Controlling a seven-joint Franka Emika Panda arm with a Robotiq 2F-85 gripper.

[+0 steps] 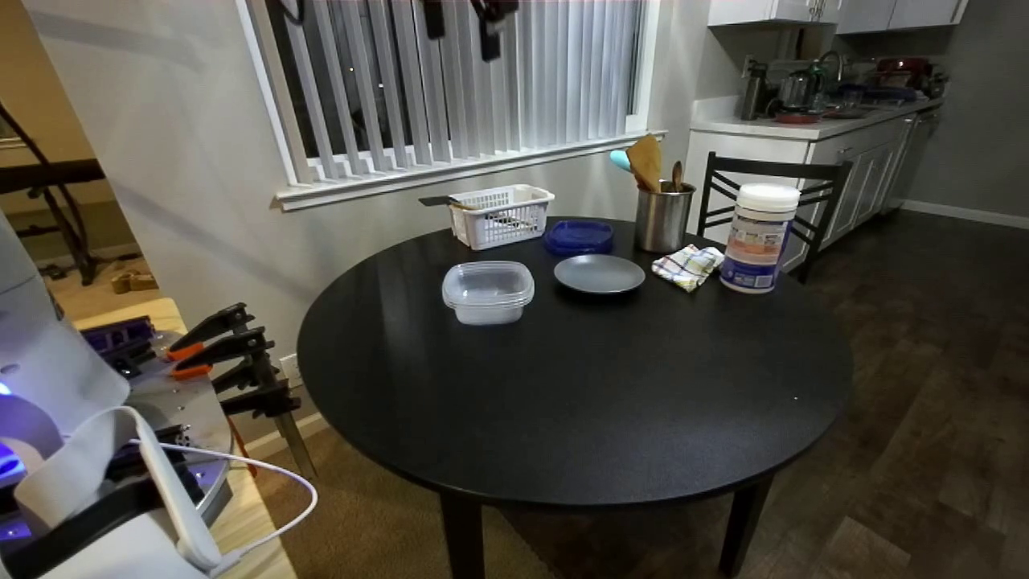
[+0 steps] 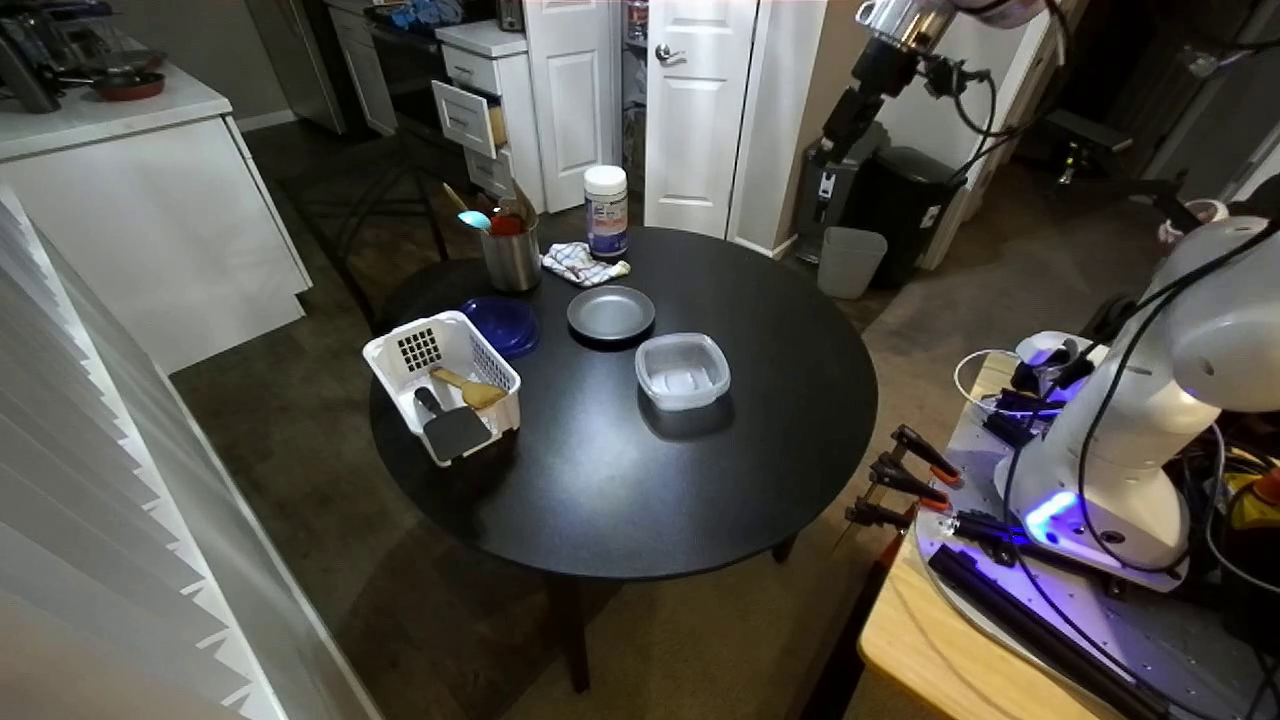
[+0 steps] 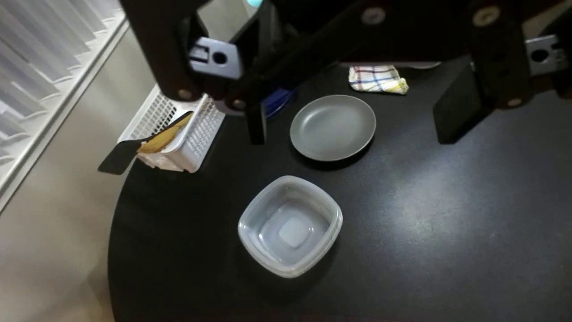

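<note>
My gripper is open, its two dark fingers wide apart with nothing between them. In exterior view 2 the gripper [image 2: 825, 156] hangs high above the table's far right side; exterior view 1 catches only dark finger parts at its top edge. A clear plastic container [image 3: 289, 228] stands upright and looks empty. Just behind it lies a grey plate [image 1: 600, 274], also bare. The white basket [image 2: 504, 382] holds a black spatula [image 2: 456, 432] and a wooden utensil [image 2: 470, 390]. A blue lid [image 1: 579, 236] rests between basket and plate.
At the table's far side are a metal utensil pot [image 1: 663, 220], a folded checked cloth [image 1: 687, 267] and a tall wipes tub [image 1: 757, 241]. The near half of the round black table [image 1: 579, 415] is clear. A window sill [image 1: 473, 169] runs behind the basket.
</note>
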